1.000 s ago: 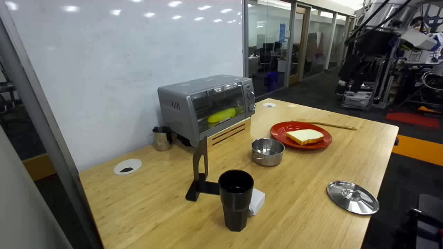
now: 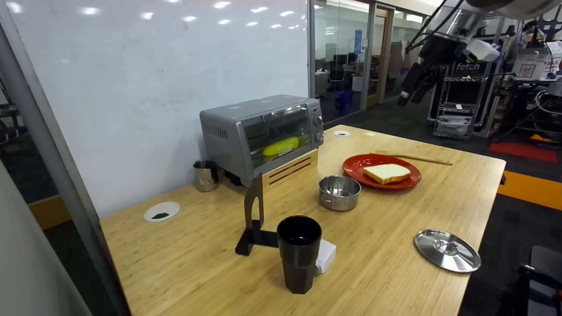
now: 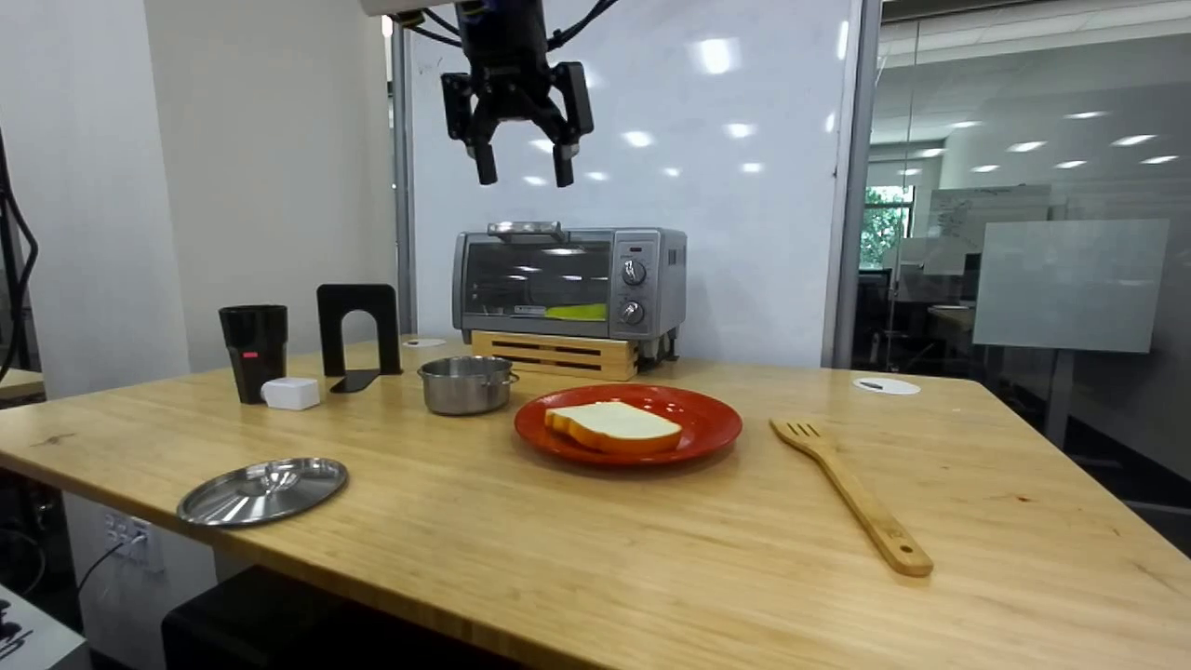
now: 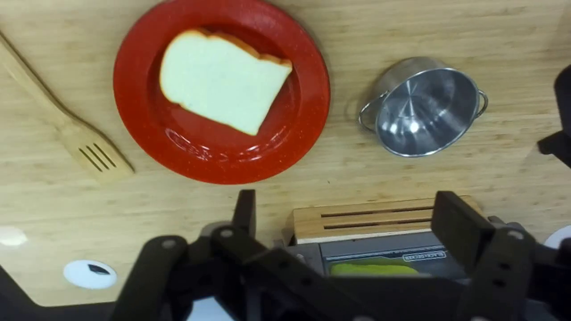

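My gripper [image 3: 525, 167] hangs high above the table, its fingers wide apart and nothing between them. In the wrist view its two fingertips [image 4: 246, 211] frame the front of the toaster oven and its wooden stand. A slice of bread [image 3: 617, 424] lies on a red plate [image 3: 715, 430], well below the gripper. Left of the plate in exterior view 2 stands an empty steel pot [image 3: 463, 389]. The grey toaster oven [image 2: 226, 131] has its glass door shut, and something yellow-green [image 2: 282, 146] shows inside. A wooden fork-spatula [image 3: 854, 491] rests right of the plate.
A steel lid [image 2: 448, 251] lies close to the table edge. The black cup [image 2: 299, 253], white box [image 3: 291, 393], black bookend [image 3: 357, 318] and small metal pitcher [image 2: 206, 175] stand toward one end. Bare table surrounds the plate's front side.
The arm and gripper have moved left in exterior view 1, toward the oven, and sit somewhat higher in the picture. Objects on the table have not moved.
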